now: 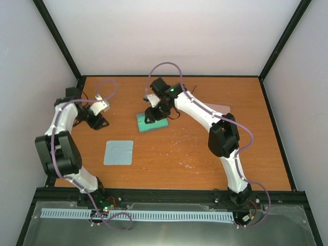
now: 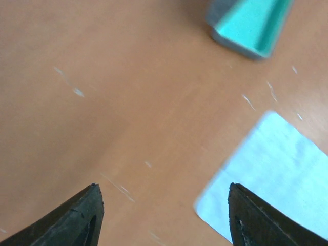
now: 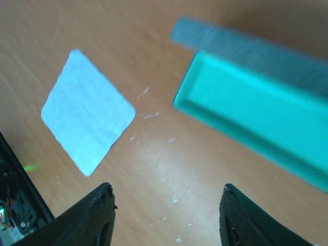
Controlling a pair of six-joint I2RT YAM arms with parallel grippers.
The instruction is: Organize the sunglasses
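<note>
My right gripper (image 1: 150, 119) is over the left part of the green case (image 1: 154, 124), open. In the right wrist view the case's teal tray (image 3: 256, 118) has a grey-blue strip (image 3: 236, 48) along its far side; I see nothing inside the tray. My left gripper (image 1: 99, 124) is at the left of the table, above and left of the pale blue cloth (image 1: 118, 152); in the left wrist view its fingers stand apart with nothing visible between them. No sunglasses can be made out.
A pink case (image 1: 220, 108) lies at the right, partly behind the right arm. The wooden table (image 1: 169, 164) is clear along the front middle. Dark frame edges and walls bound it.
</note>
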